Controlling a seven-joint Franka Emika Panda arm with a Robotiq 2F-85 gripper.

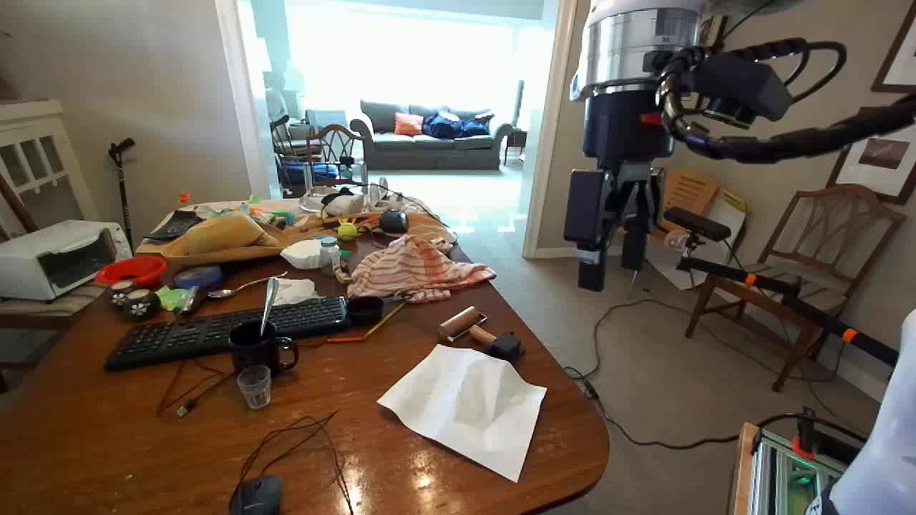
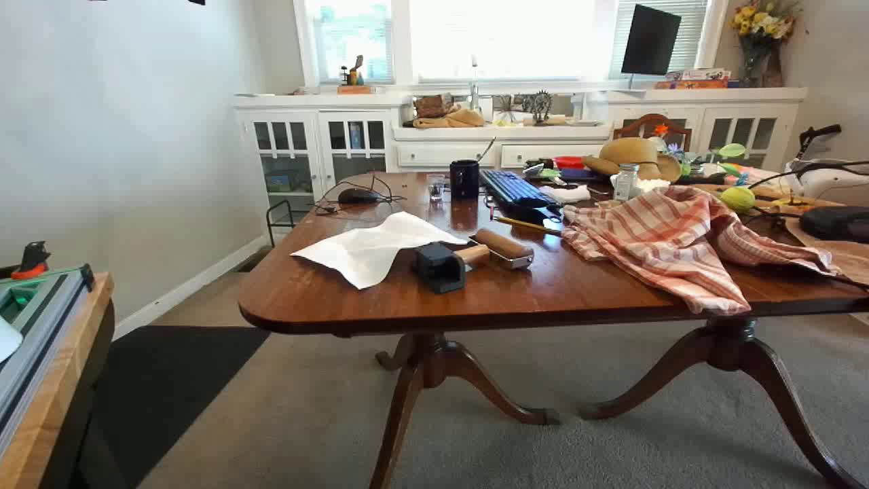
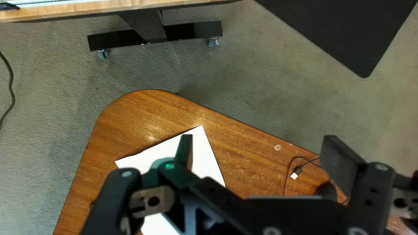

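My gripper point(image 1: 612, 262) hangs high over the right side of the table in exterior view 1, pointing down. Its two fingers stand wide apart in the wrist view, open and empty; one finger point(image 3: 340, 160) is at the right. Below it, a creased white sheet of paper point(image 1: 468, 402) lies near the rounded table corner. Just beyond the sheet is a brown roller point(image 1: 461, 323), its wooden handle running into a black block point(image 1: 507, 347). A black mug point(image 1: 257, 349) holds a spoon, with a small clear cup point(image 1: 255, 386) beside it. Exterior view 2 shows just the gripper's fingertips, at the top left edge.
A black keyboard point(image 1: 225, 330), a red-striped cloth point(image 1: 418, 270), a pencil point(image 1: 383, 318) and a mouse point(image 1: 255, 496) with loose cable lie on the wooden table point(image 1: 369, 463). Clutter, including a straw hat point(image 2: 633, 155), crowds the far end. The near tabletop is mostly bare.
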